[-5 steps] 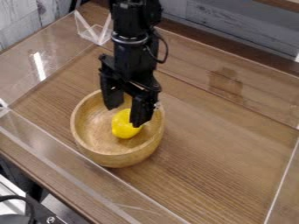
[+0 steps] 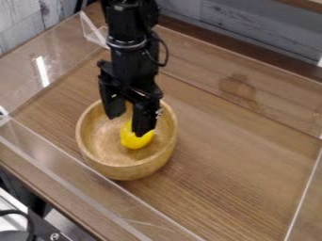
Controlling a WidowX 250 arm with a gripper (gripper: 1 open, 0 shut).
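A black robot arm reaches down from the top centre, ending in a black gripper (image 2: 128,115) whose fingers stand open over a wooden bowl (image 2: 117,167). A small yellow object (image 2: 136,140) lies in the bowl, between and just below the fingertips. Whether the fingers touch it is hard to tell from this view.
The bowl stands on a wooden table (image 2: 239,160), whose right side is bare. A pale wall runs along the back right. A clear plastic piece is at the upper left, and a dark cable lies at the lower left corner.
The arm and gripper have shifted slightly to the left over the bowl. The bowl and yellow object look nearly unmoved.
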